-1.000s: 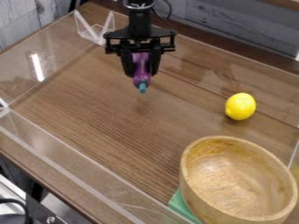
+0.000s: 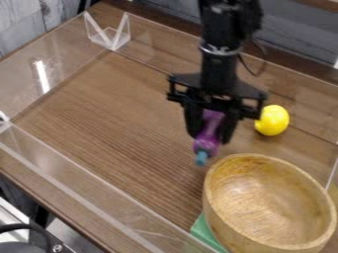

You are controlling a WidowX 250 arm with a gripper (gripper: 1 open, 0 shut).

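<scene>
The black robot gripper [image 2: 214, 116] hangs near the middle of the camera view, shut on a purple object [image 2: 209, 135] with a teal lower part. The object is held in the air just above and to the upper left of a large wooden bowl [image 2: 264, 173]. A yellow object [image 2: 272, 120], lemon-like, lies to the right of the gripper.
A clear plastic corner piece stands at the back left. A green item [image 2: 204, 231] lies partly under the bowl at the front. The left and middle of the wooden surface [image 2: 93, 128] are clear.
The gripper has come forward and right from the back of the surface, carrying the purple object toward the bowl. The bowl and yellow object have not moved.
</scene>
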